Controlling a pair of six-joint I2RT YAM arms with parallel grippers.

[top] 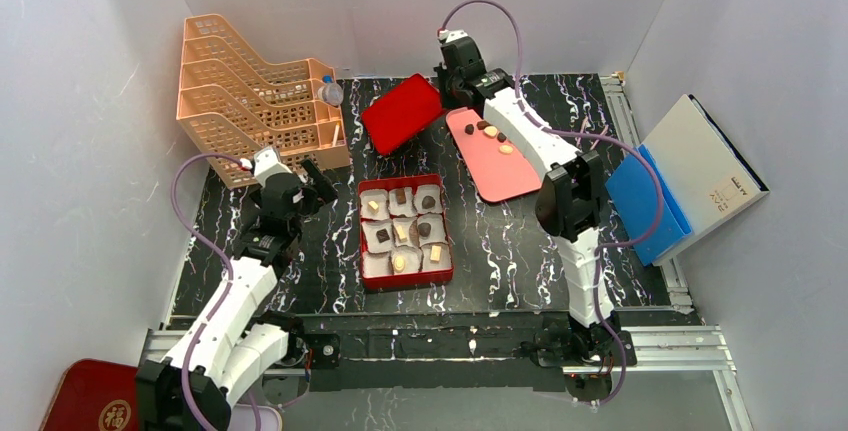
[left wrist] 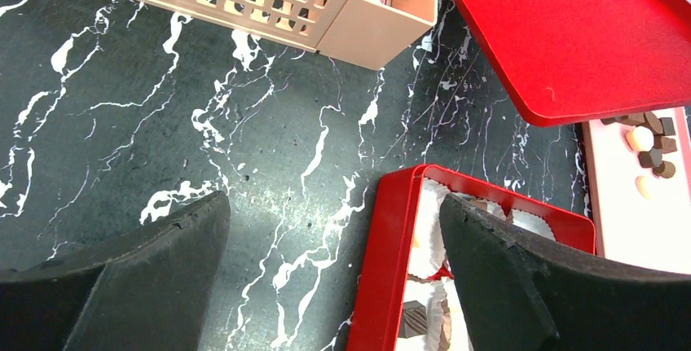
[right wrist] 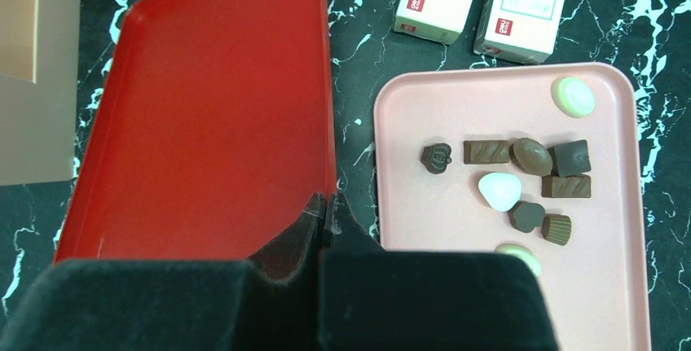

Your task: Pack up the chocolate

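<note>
A red box (top: 405,281) holds chocolates in paper cups at the centre; its side also shows in the left wrist view (left wrist: 383,261). Behind it is the red lid (top: 395,111), pinched at its right edge by my right gripper, which is shut on it and raised over the back of the table. My left gripper stands open left of the box, nothing between its fingers. A pink tray (right wrist: 424,212) with several loose chocolates lies right of the lid.
An orange rack (top: 250,91) with a bottle (top: 330,93) stands back left. Two small cartons (right wrist: 525,5) lie behind the pink tray. Blue folders (top: 645,211) lean on the right. The table's front right is clear.
</note>
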